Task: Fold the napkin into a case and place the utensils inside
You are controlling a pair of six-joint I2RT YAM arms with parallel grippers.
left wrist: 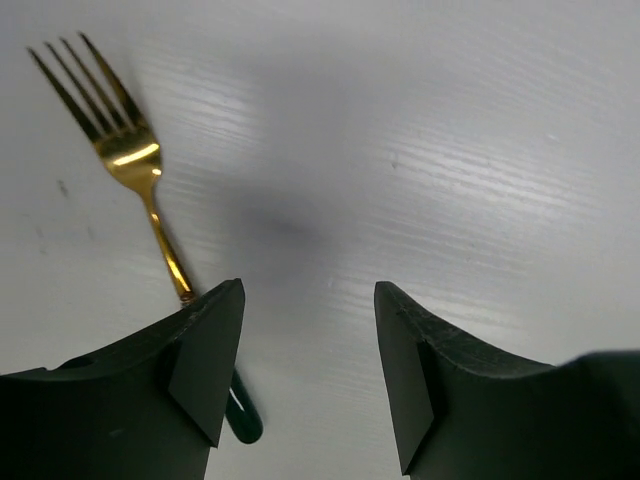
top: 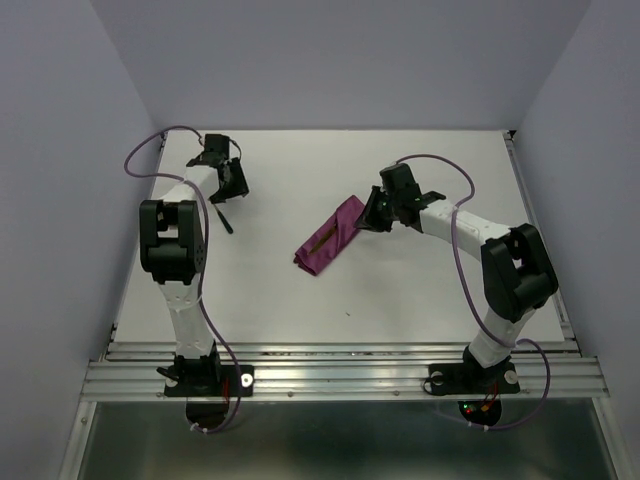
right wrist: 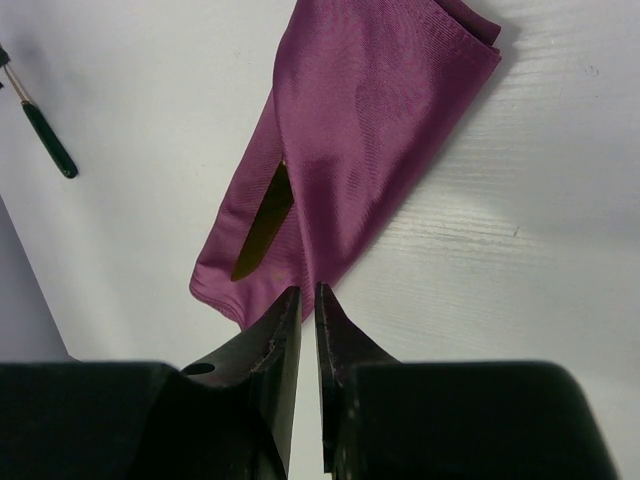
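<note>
The purple napkin (top: 330,236) lies diagonally mid-table, folded over lengthwise. In the right wrist view a gold blade-like utensil (right wrist: 264,222) shows on the napkin (right wrist: 350,130), partly under its fold. A gold fork (left wrist: 130,160) with a dark green handle (left wrist: 243,415) lies on the table at the left. My left gripper stands open above and to the right of the fork, its left finger covering part of the handle in that view. My right gripper is over the napkin's edge, a narrow gap between its fingers and nothing seen in it.
Bare white table (top: 270,290) surrounds the napkin, with open room in front and between the arms. Grey walls (top: 350,60) stand at the back and sides. A metal rail (top: 340,365) runs along the front edge.
</note>
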